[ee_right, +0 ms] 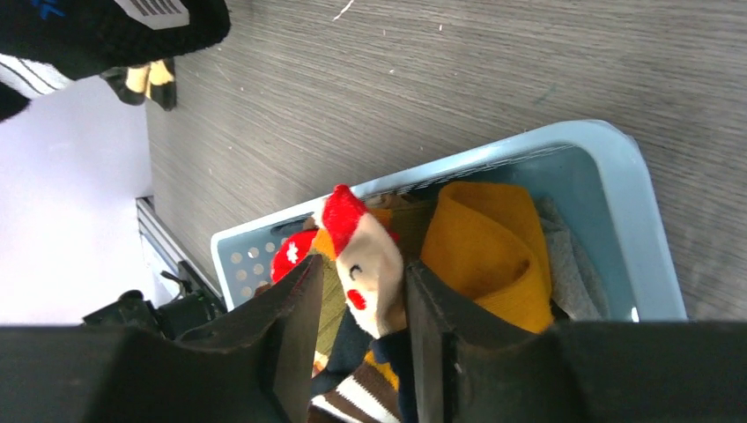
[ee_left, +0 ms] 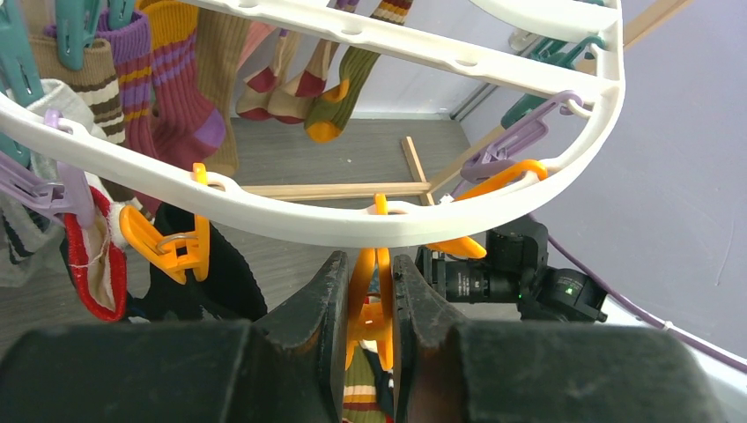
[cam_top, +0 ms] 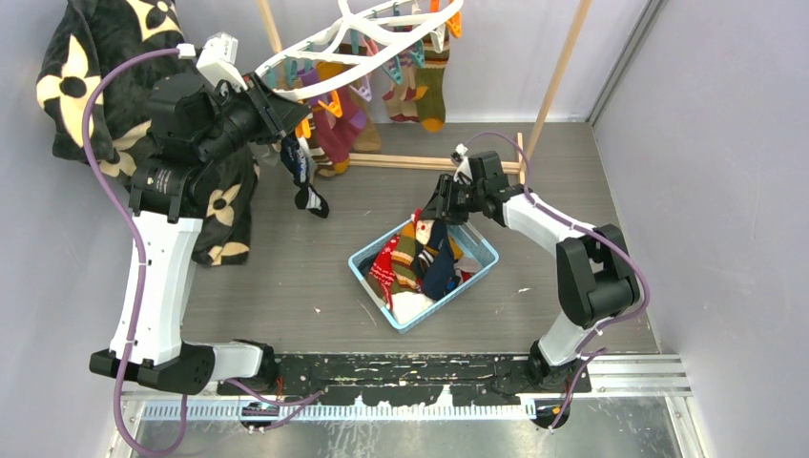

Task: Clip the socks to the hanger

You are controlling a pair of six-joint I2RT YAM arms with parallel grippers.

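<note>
The white round hanger (cam_top: 377, 67) hangs at the top with socks clipped along it. My left gripper is shut on an orange clip (ee_left: 370, 322) on the hanger's near rim. Beside it, a dark sock (ee_left: 198, 273) hangs below another orange clip (ee_left: 167, 242). Over the blue basket (cam_top: 383, 234), my right gripper stands part open. Between its fingers is a sock with a cream face and red tip (ee_right: 374, 264), its upper end sticking up. Whether the pads touch this sock, I cannot tell.
More socks fill the basket, including a mustard one (ee_right: 489, 247) and a red one (cam_top: 383, 267). A wooden stand (cam_top: 429, 164) rises behind. A dark flowered cloth (cam_top: 105, 86) hangs on the left. Bare floor (cam_top: 534, 296) lies right of the basket.
</note>
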